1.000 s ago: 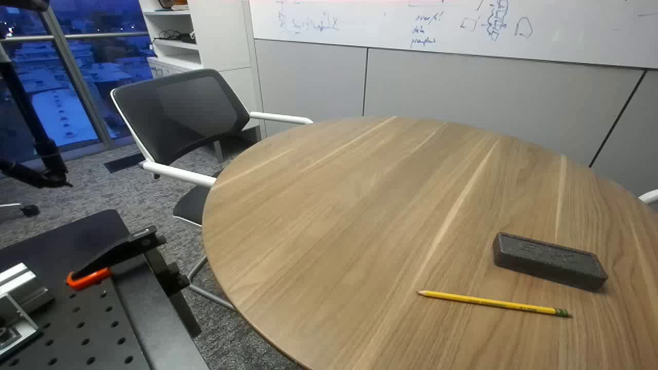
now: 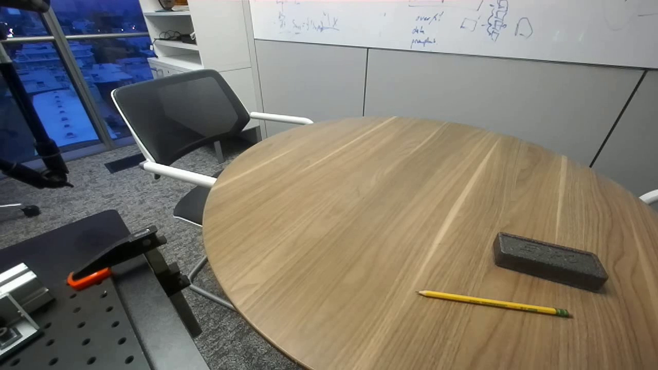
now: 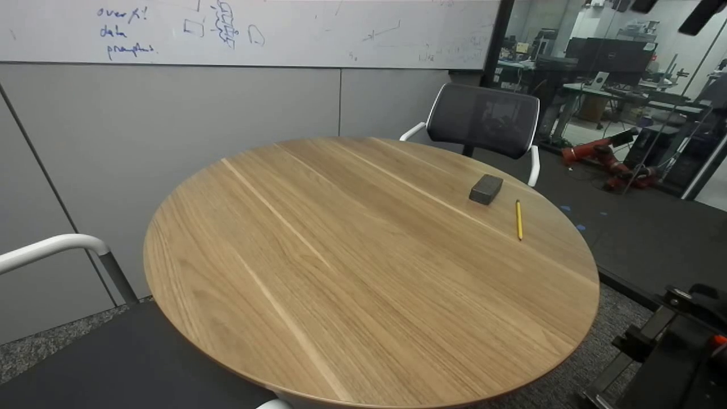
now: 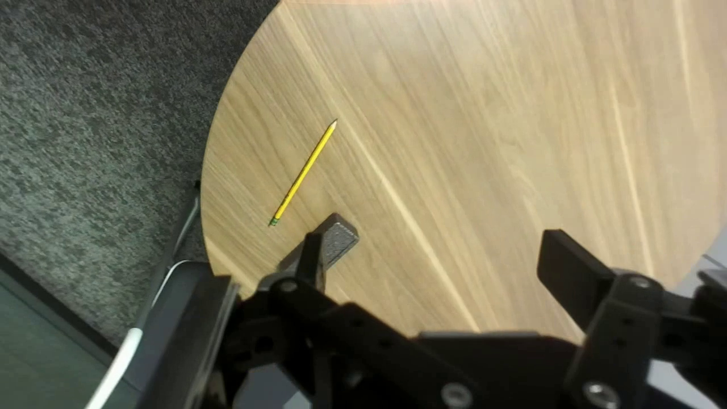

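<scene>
On the round wooden table [image 2: 358, 203] lie a yellow pencil [image 2: 493, 301] and a dark grey block [image 2: 549, 262], a short gap apart. The block [image 3: 485, 190] and the pencil [image 3: 519, 220] are near the right-hand edge in exterior view 2. Seen from the wrist, my gripper stands open with its black fingers wide apart, and tabletop and one end of the block behind the gap. Its left finger covers part of the block [image 4: 337, 238]; the pencil [image 4: 304, 171] lies clear of it, up and to the left. Only exterior view 2 shows the gripper, just its fingertips at the top right.
Most of the tabletop is bare. Chairs stand around it, one with a mesh back [image 2: 179, 111] and another [image 3: 484, 119] behind the block. A black perforated bench [image 2: 80, 327] with an orange-handled clamp [image 2: 89, 278] sits beside the table.
</scene>
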